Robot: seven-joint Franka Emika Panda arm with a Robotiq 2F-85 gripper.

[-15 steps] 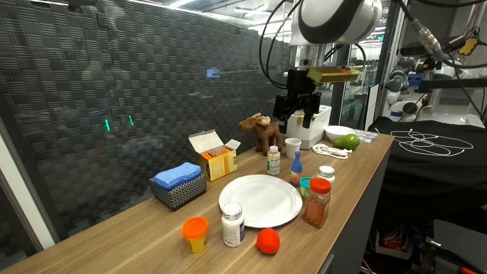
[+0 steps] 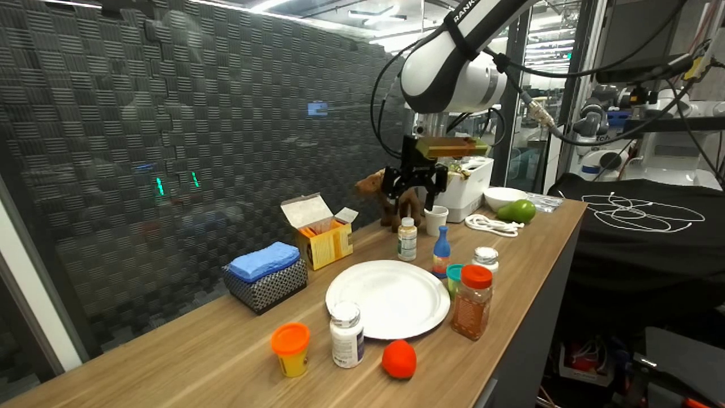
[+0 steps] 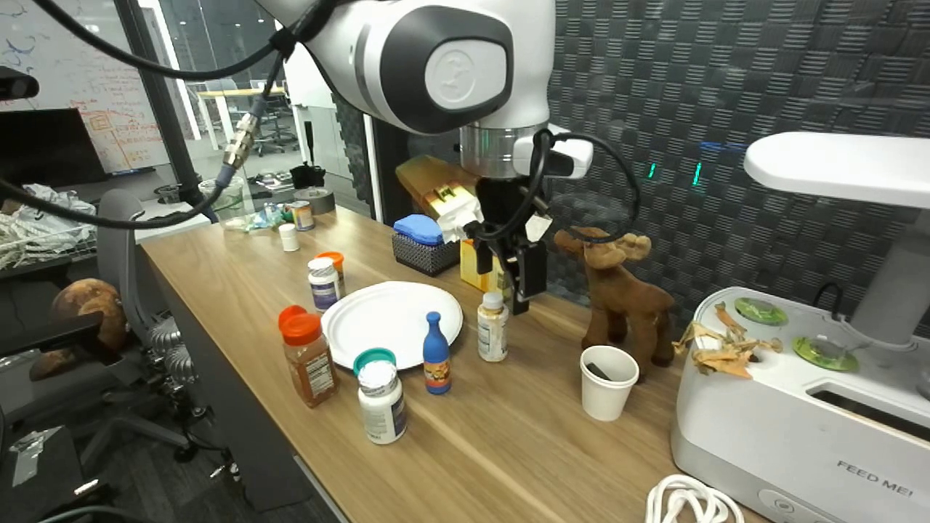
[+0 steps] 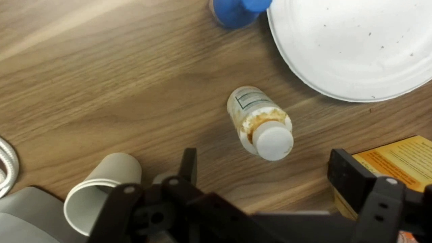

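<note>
My gripper stands open above the counter, its two black fingers wide apart and nothing between them. A small white bottle point(image 4: 251, 113) with a white cap and a yellow-brown stain round its shoulder is upright just ahead of the gap in the wrist view. In the second exterior view the gripper point(image 3: 506, 283) hangs above and close to that bottle point(image 3: 492, 331); contact does not show. The first exterior view has the gripper point(image 2: 414, 187) over the far part of the counter, in front of the brown toy moose point(image 2: 408, 207), with the bottle point(image 2: 407, 241) lower down.
A white plate point(image 2: 387, 299) lies mid-counter, ringed by a blue bottle point(image 2: 442, 251), a red-lidded jar point(image 2: 472, 302) and other containers. A paper cup point(image 3: 607, 383), a yellow box point(image 4: 401, 158) and a white appliance point(image 3: 785, 410) stand nearby. Bare wood shows at the front left.
In the first exterior view, the arm and gripper have moved left and slightly down, from before the white appliance to before the toy moose. The objects on the counter stay put.
</note>
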